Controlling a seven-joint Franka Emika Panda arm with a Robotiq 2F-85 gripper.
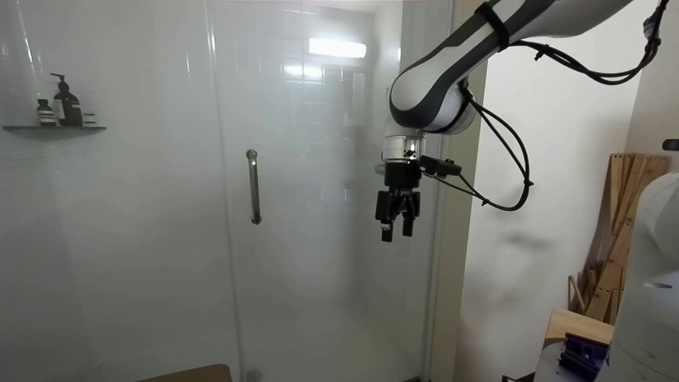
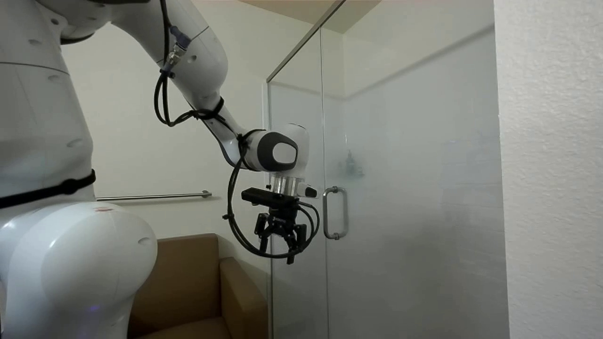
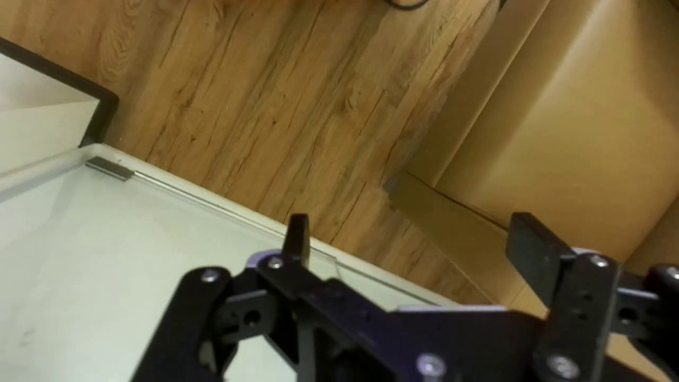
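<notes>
In exterior view 1 my gripper (image 1: 397, 233) points down in front of the right part of the glass shower enclosure (image 1: 318, 267), to the right of the metal door handle (image 1: 254, 188) and apart from it. Exterior view 2 shows the gripper (image 2: 277, 253) left of the handle (image 2: 327, 214) and slightly lower in the picture. Wide apart in the wrist view, the black fingers (image 3: 297, 235) leave the gripper open and empty.
A brown armchair (image 2: 189, 282) stands beside the glass, and wooden floor (image 3: 273, 95) shows below. Bottles (image 1: 67, 105) sit on a corner shelf (image 1: 54, 128). A towel bar (image 2: 152, 197) crosses the wall. Wooden slats (image 1: 617, 248) lean at the right.
</notes>
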